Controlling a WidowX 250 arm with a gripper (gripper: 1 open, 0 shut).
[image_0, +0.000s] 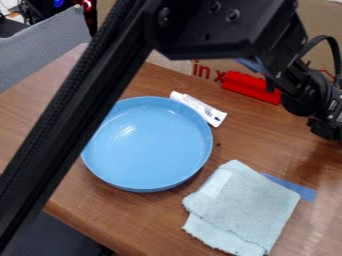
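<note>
A light blue round plate (147, 143) sits on the wooden table (201, 230). Behind it lies a small white packet with print (198, 108). A folded pale blue cloth (241, 210) lies to the plate's right, near the front, beside a strip of blue tape (297, 186). A red block-shaped object (249, 87) lies at the back of the table. The black arm spans the upper part and left of the view, with its wrist at the right edge; the gripper's fingers are out of sight.
A cardboard box with red lettering stands behind the table. A grey fabric surface is at the upper left, beyond the table. Bare wood shows left of the plate and at the right front.
</note>
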